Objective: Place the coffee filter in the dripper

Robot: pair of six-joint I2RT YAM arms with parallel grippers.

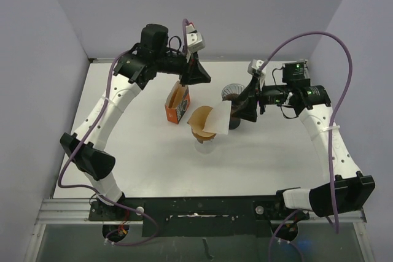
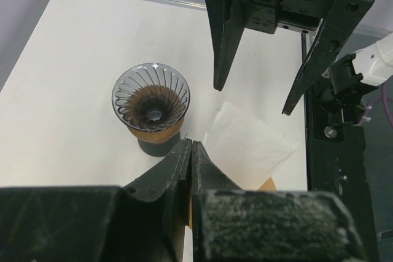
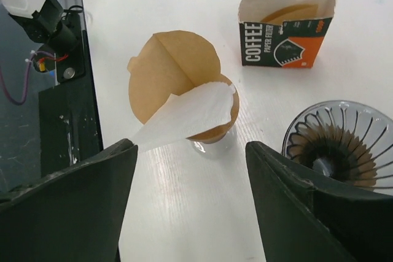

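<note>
The white paper filter (image 3: 187,115) leans across a tan, creased cone-like piece (image 3: 161,75), covering part of it. That tan piece sits on a clear cup (image 3: 216,150). To the right stands a ribbed glass dripper (image 2: 146,84) with a wooden collar on a dark base. My right gripper is open between the white filter and the ribbed dripper, its fingers empty and apart from the paper. Behind the tan piece, my left gripper (image 1: 198,79) is raised; the left wrist view shows its fingers (image 2: 178,173) shut together with nothing visible between them.
An orange and black coffee filter box (image 3: 279,44), open on top with brown paper inside, stands behind the cup. The front of the white table (image 1: 153,170) is clear. A dark rail (image 1: 209,204) runs along the front edge.
</note>
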